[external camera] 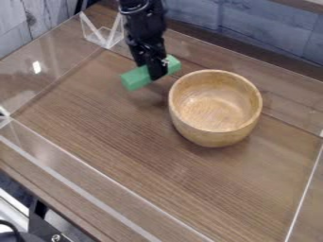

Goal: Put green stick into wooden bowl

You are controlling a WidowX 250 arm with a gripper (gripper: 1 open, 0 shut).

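The green stick (135,78) is in the upper middle of the camera view, just left of the wooden bowl. My black gripper (151,67) comes down from the top and is shut on the stick, with the stick's two ends showing on either side of the fingers. The round wooden bowl (216,78) stands upright on the table to the right and is empty. A small gap separates the stick's right end from the bowl's rim. How high the stick is above the table is hard to tell.
The wooden table (139,161) is bare in front and at left. Clear plastic fixtures stand along its back and left edges. Dark cables (25,222) lie off the table at the lower left.
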